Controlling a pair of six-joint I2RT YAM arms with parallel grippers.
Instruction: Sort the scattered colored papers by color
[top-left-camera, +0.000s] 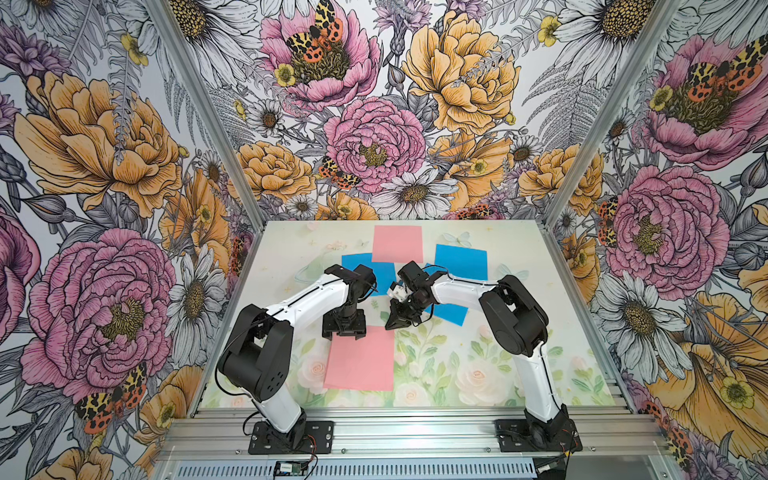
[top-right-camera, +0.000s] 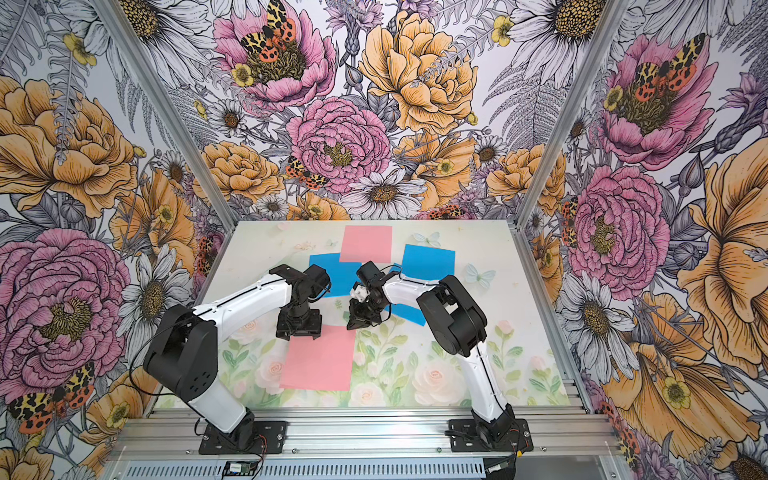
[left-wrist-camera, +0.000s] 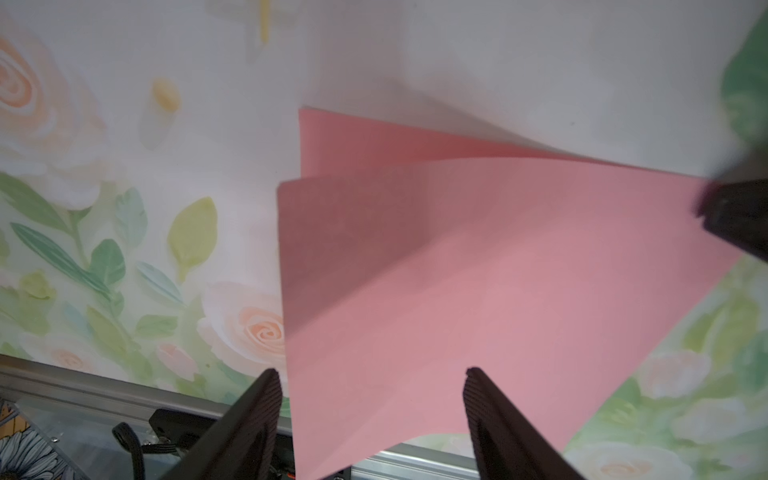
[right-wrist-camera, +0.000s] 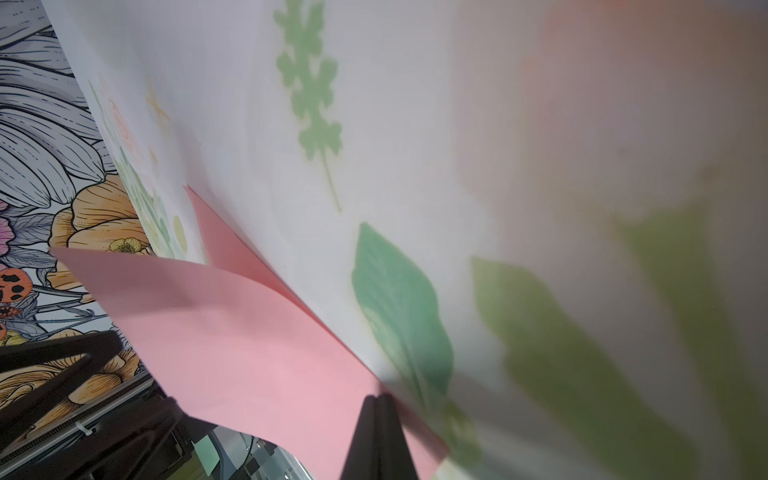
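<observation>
Near the front of the table lies a pink paper (top-left-camera: 364, 364), its left side curled up off another pink layer (left-wrist-camera: 324, 148) that shows underneath along the far edge. My left gripper (top-left-camera: 344, 334) is over the sheet's far left part. Its fingers (left-wrist-camera: 257, 428) stand wide apart, with the pink surface below them and nothing held. At the sheet's far right corner, my right gripper has its fingertips together against the paper; whether the edge is pinched cannot be made out. Blue papers (top-left-camera: 461, 261) lie farther back, partly hidden by the arms.
Another pink paper (top-left-camera: 397, 243) lies at the back, touching or close to the left blue paper (top-left-camera: 364, 268). A further blue piece (top-left-camera: 453, 313) shows under the right arm. The table's right side is free, as is its left margin. Both grippers are close together.
</observation>
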